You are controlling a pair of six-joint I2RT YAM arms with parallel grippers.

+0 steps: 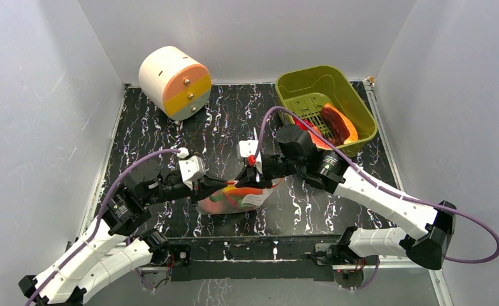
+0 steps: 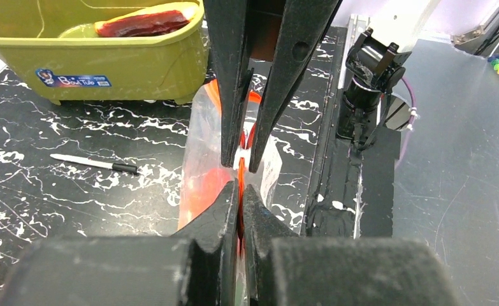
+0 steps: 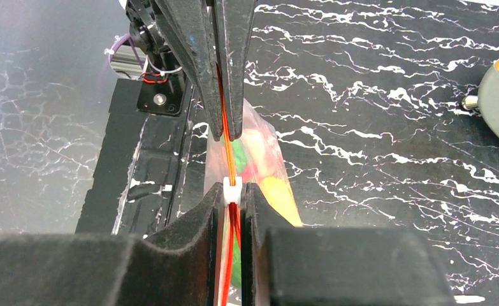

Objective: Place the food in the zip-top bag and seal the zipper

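Note:
The clear zip top bag (image 1: 253,200) lies near the front of the table with colourful food inside. Along its top runs an orange zip strip (image 3: 229,156). A white slider (image 3: 232,190) sits on this strip, pinched in my right gripper (image 1: 239,183), which is shut. Right beside it, my left gripper (image 1: 225,183) is closed on the orange strip, seen edge-on between its fingertips in the left wrist view. Both sets of fingers nearly meet in the top view and cover part of the bag's top edge.
A green basket (image 1: 285,80) with several food pieces stands at the back right. A drum-shaped drawer box (image 1: 160,73) occupies the back left. Near the bag lies a pen (image 2: 94,162). Bare table (image 1: 317,204) shows to the bag's right.

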